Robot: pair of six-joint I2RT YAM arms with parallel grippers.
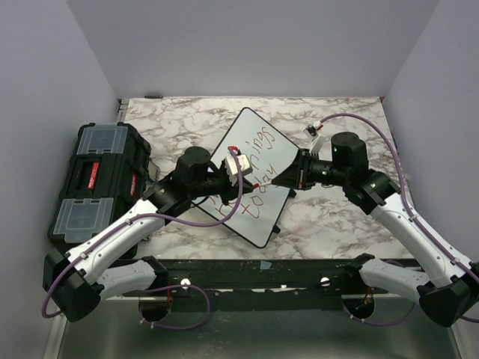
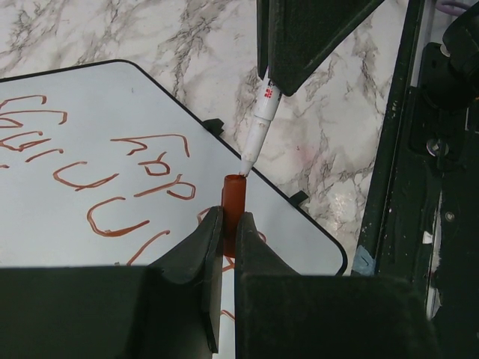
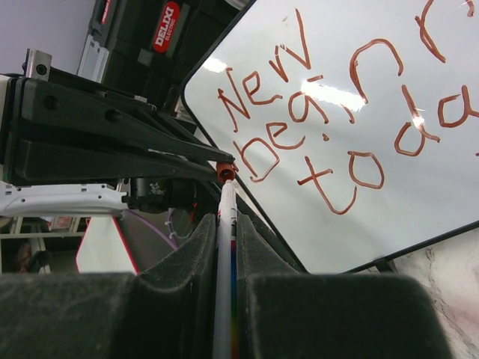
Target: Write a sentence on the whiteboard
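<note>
Brown handwriting covers the tilted whiteboard [image 1: 253, 224]; in the right wrist view "New", "bear" and "toda" can be read on the board [image 3: 314, 232], the rest cut off. My left gripper is shut on a reddish-brown marker cap [image 2: 234, 196], which points up out of its fingers. Facing it, my right gripper is shut on a white marker [image 3: 224, 262]. The marker's narrow tip [image 2: 247, 161] meets the cap's open end, at its rim or just inside; how deep cannot be told. Both grippers hang above the board.
A black toolbox [image 1: 97, 183] with clear lids stands at the left. Bare marble-patterned tabletop [image 1: 337, 232] lies right of the board, and a dark rail [image 1: 247, 273] runs along the front edge. Small black clips [image 2: 213, 126] grip the board's edge.
</note>
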